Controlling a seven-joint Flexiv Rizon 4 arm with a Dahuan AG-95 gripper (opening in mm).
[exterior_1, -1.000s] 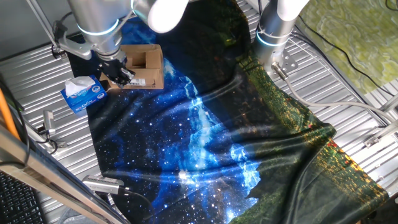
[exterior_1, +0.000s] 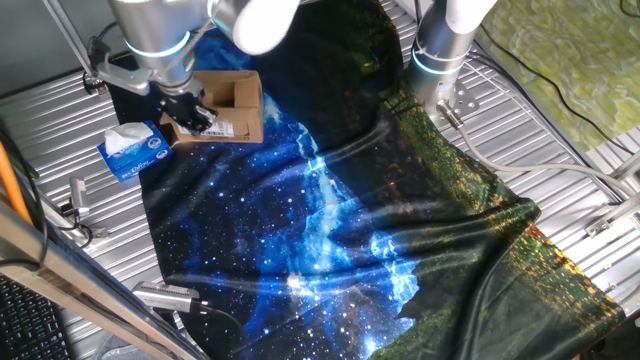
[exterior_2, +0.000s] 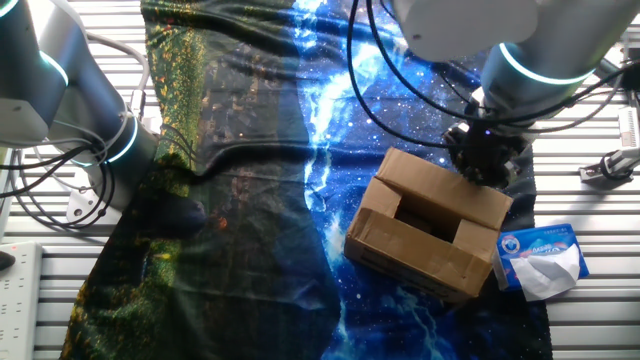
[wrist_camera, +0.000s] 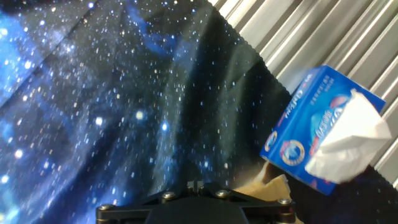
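Observation:
The open cardboard box (exterior_1: 222, 130) rests on the star-printed cloth, its flaps spread and its inside mostly in shadow. My dark gripper (exterior_1: 198, 122) hangs at the box's left side, close to a flap; whether it touches cannot be told. In exterior view 2 the gripper (exterior_2: 488, 165) is by the box's upper right corner. Along the wrist view's bottom edge the gripper's fingers (wrist_camera: 168, 198) look drawn together, with nothing visible between them. A strip of cardboard box (wrist_camera: 268, 188) shows just beyond. The blue tissue box (wrist_camera: 305, 134), a white tissue sticking out, lies to the right.
The wrinkled cloth (exterior_1: 340, 240) covers most of the slatted metal table (exterior_1: 120, 220), with wide clear room toward the front. My arm's base (exterior_1: 437, 70) stands at the back right. A metal frame bar (exterior_1: 95, 285) crosses the front left.
The gripper stays beside the cardboard box. The tissue box and cloth look unmoved.

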